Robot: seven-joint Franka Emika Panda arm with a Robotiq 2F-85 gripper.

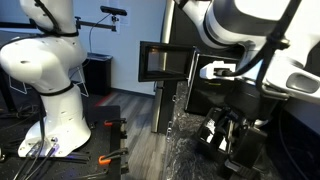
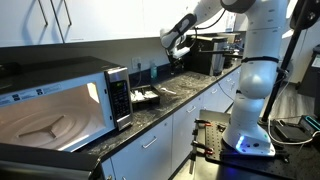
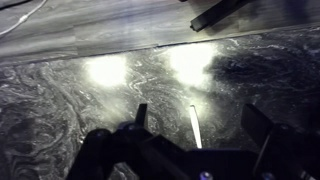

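In exterior view 1 my gripper [image 1: 231, 150] hangs low in front of a black tray [image 1: 205, 133], hiding most of it and its contents. In the wrist view the gripper is open, its dark fingers [image 3: 143, 116] well apart over the marbled counter. A thin white strip [image 3: 195, 126] shows between the fingers, untouched by either; I cannot tell what it belongs to. Across the room, exterior view 2 shows a dark tray with white pieces [image 2: 153, 96] on the counter.
The dark counter [image 3: 60, 110] ends at an edge with wooden floor beyond. A dark bar [image 3: 216, 13] stands out past that edge. In exterior view 2 a microwave [image 2: 118, 95] stands open, its door [image 2: 70, 165] in front. Bare counter [image 2: 165, 100] lies farther right.
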